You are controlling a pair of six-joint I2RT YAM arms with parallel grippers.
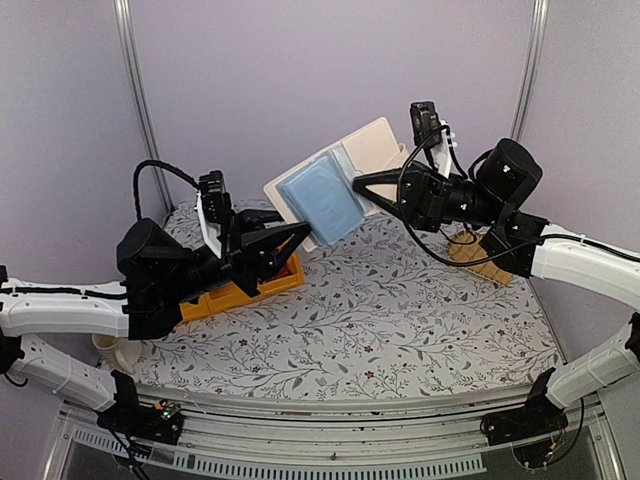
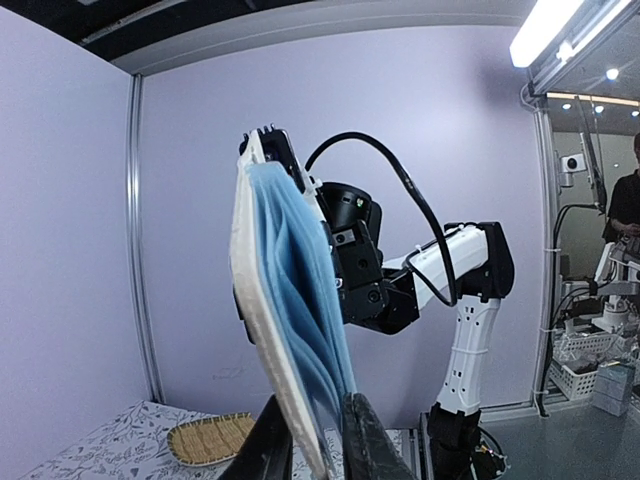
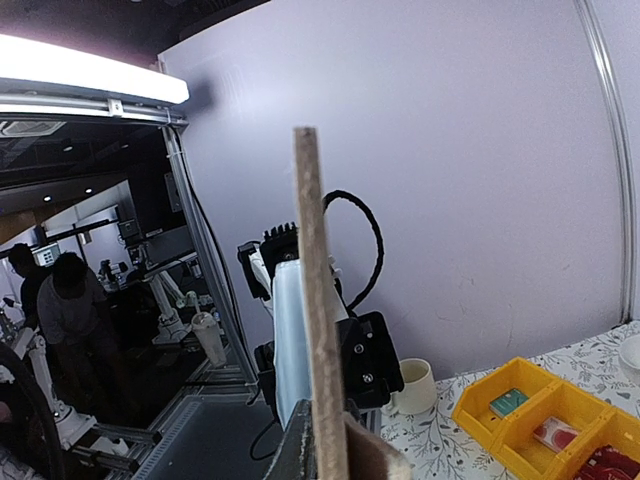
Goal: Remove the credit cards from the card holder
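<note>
The card holder [image 1: 378, 146] is held up above the table, opened out and tilted, with a cream cover and light-blue sleeves [image 1: 325, 198]. My right gripper [image 1: 362, 187] is shut on its right part. At the holder's lower left edge is my left gripper [image 1: 303, 232]. In the left wrist view, its fingers [image 2: 372, 445] stand apart on either side of the holder's lower end [image 2: 300, 400]; whether they touch it cannot be told. The right wrist view shows the cover edge-on [image 3: 318, 280]. I cannot make out separate cards in the sleeves.
A yellow compartment tray with small items stands at the left, partly behind my left arm. Near it is a white mug [image 3: 418, 388]. A woven tray [image 1: 480, 258] lies at the right. The middle of the patterned table [image 1: 390, 330] is free.
</note>
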